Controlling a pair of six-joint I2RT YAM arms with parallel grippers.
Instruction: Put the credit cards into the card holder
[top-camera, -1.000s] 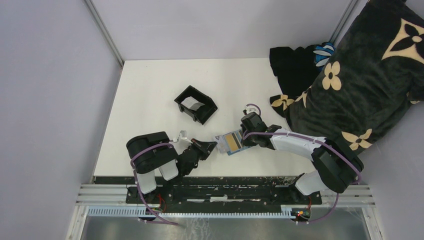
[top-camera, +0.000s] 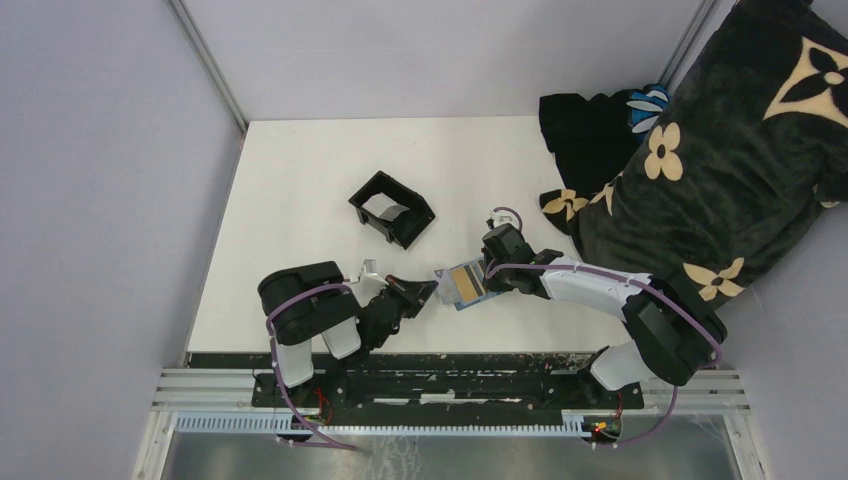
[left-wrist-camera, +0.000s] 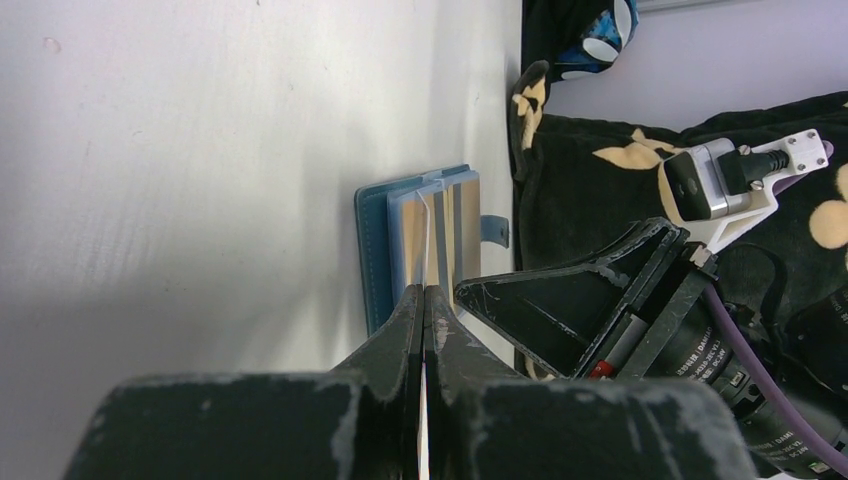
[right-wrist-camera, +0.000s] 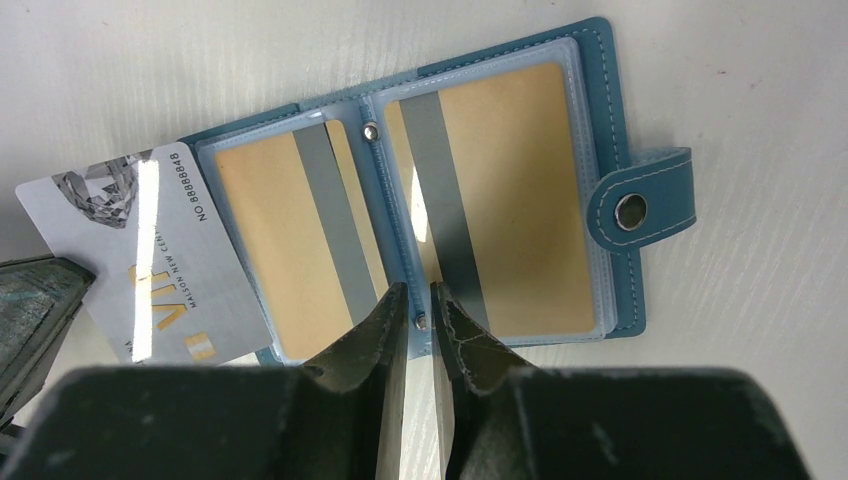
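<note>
A blue card holder (right-wrist-camera: 630, 300) lies open on the table, a gold card with a grey stripe behind the clear sleeve on each side. The silver credit card (right-wrist-camera: 205, 270) overlaps the holder's left edge, partly over that side's sleeve or at its mouth; which, I cannot tell. My left gripper is shut on this card, which appears edge-on as a thin pale line between its fingers. Above the holder's fold, near the lower rivet, my right gripper stands slightly open with a narrow, empty gap between its fingertips.
A black box (top-camera: 405, 230) with pale cards inside stands behind the left gripper. A snap strap (right-wrist-camera: 655, 200) sticks out from the holder's right edge. Dark patterned cushion (top-camera: 700, 190) and black cloth (top-camera: 590, 135) cover the right side. The table's left and back are otherwise clear.
My left gripper has shifted slightly to the right, toward the holder, with the silver card. The right arm looks unmoved in the top view.
</note>
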